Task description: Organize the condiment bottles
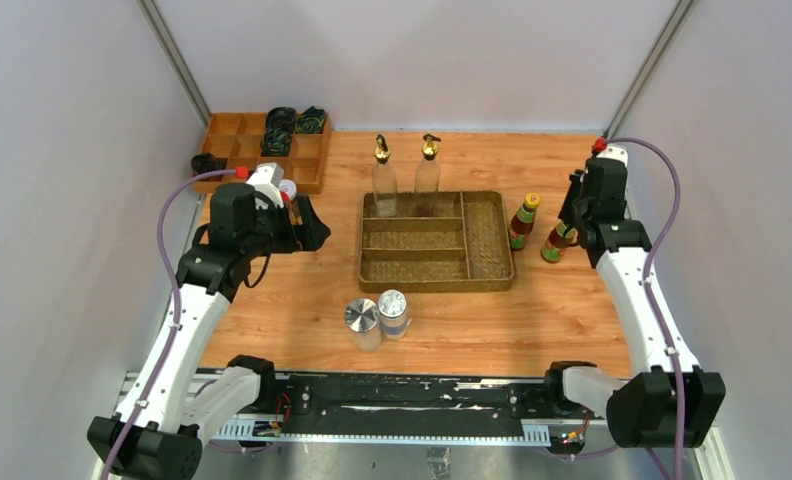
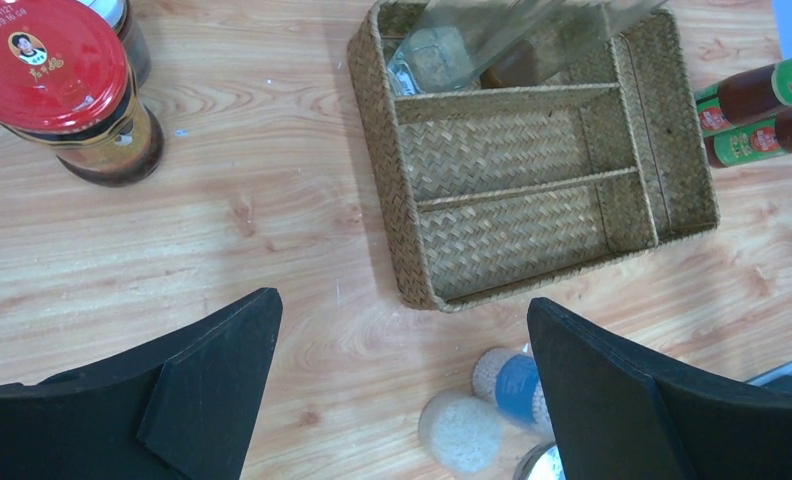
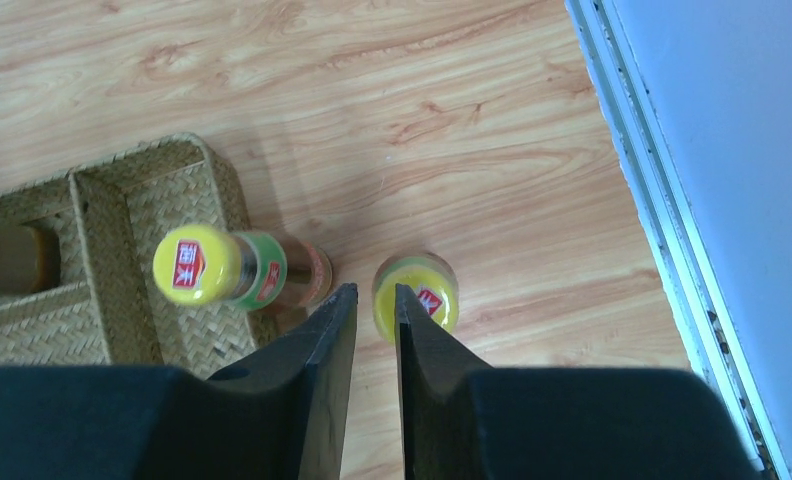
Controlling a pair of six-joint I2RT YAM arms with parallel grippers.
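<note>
A tan woven tray with several compartments holds two clear pump bottles at its back. Right of it stands a yellow-capped sauce bottle. A second sauce bottle is upright and apart from the first, its top partly hidden by my right gripper. In the right wrist view my right gripper is nearly closed; bare table shows in its narrow gap, and one fingertip overlaps that second bottle's cap. My left gripper hangs open and empty left of the tray.
Two silver-topped shakers stand in front of the tray. A red-lidded jar is at the left, beside another jar. At back left sits a wooden divided box with dark items. Front right table is clear.
</note>
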